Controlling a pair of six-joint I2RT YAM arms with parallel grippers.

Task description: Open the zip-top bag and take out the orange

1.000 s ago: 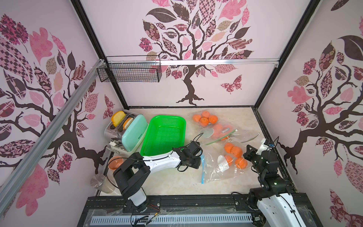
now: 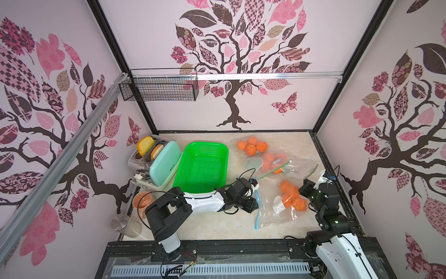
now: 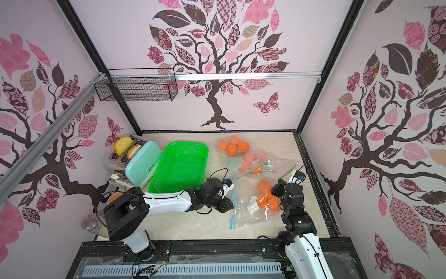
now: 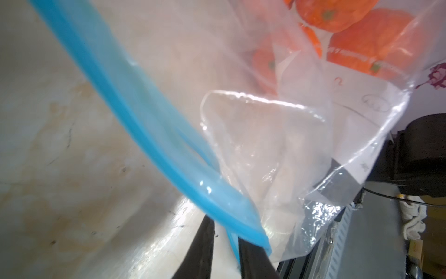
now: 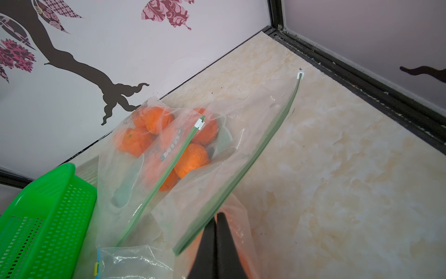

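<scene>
A clear bag with a blue zip (image 4: 172, 158) holds oranges (image 2: 290, 195) on the table. My left gripper is at the blue zip edge, its fingers part open around or just beneath the strip; whether they touch it is unclear. My right gripper is shut, at the right of that bag beside a green zip edge (image 5: 250, 162); I cannot tell if thin plastic is between its fingertips.
More bagged oranges (image 2: 251, 148) lie at the back. A green basket (image 2: 199, 167) stands left of the bags, with a mint toaster (image 2: 165, 162) beside it. The front-left table holds an orange cup and a clear plastic cup.
My left gripper has moved right and toward the front, up to the blue zip. The blue-zip bag has shifted right over the last second. The right arm has barely moved.
</scene>
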